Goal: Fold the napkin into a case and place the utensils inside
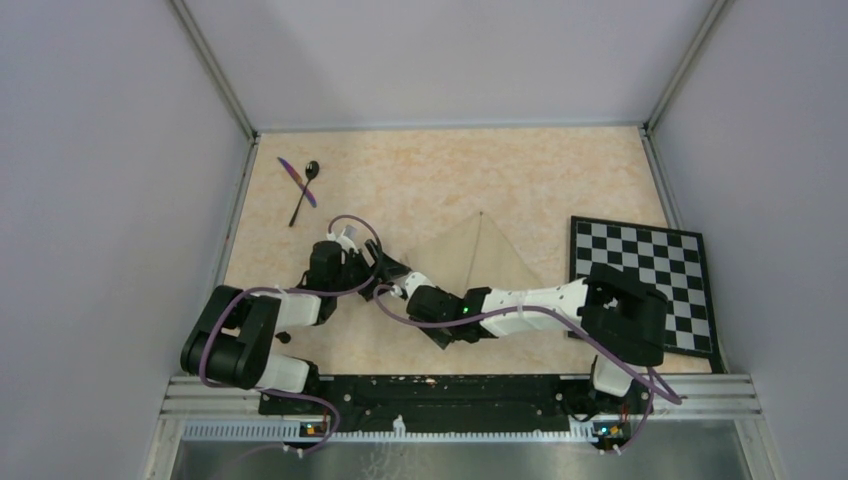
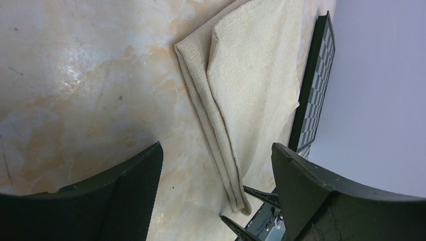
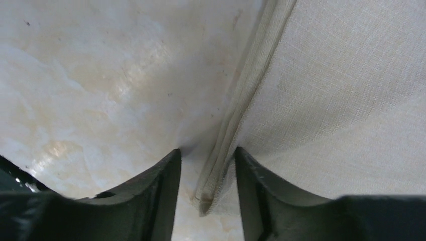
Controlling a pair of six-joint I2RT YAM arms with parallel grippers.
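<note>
The beige napkin [image 1: 455, 250] lies on the table, partly hidden under my right arm. A layered, folded edge of the napkin [image 2: 216, 115] runs along its left side. My left gripper is open above that side, with nothing held. Low over the near end of the fold, my right gripper has its fingers apart, one to each side of the folded edge [image 3: 218, 160]; the cloth is not clamped. At the far left of the table, a dark spoon [image 1: 312, 168] lies crossed over a multicoloured knife [image 1: 288, 168].
A black-and-white checkered board [image 1: 650, 265] occupies the right side, near the right arm. Bare tabletop [image 1: 430, 170] stretches across the back. Walls close off the left, right and rear.
</note>
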